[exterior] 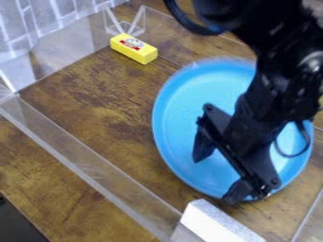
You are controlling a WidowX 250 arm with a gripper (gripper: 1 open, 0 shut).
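My black gripper (220,165) is low over a blue round plate (177,123) on the right of the camera view, one finger toward the plate's left part and the other near its lower edge. Its fingers stand apart; I see nothing clearly between them, though the arm hides much of the plate.
A yellow box (134,49) with a red label sits at the back left by a clear stand. A white block (217,223) lies below the plate. Clear plastic walls run along the left. The wooden surface (89,99) left of the plate is bare.
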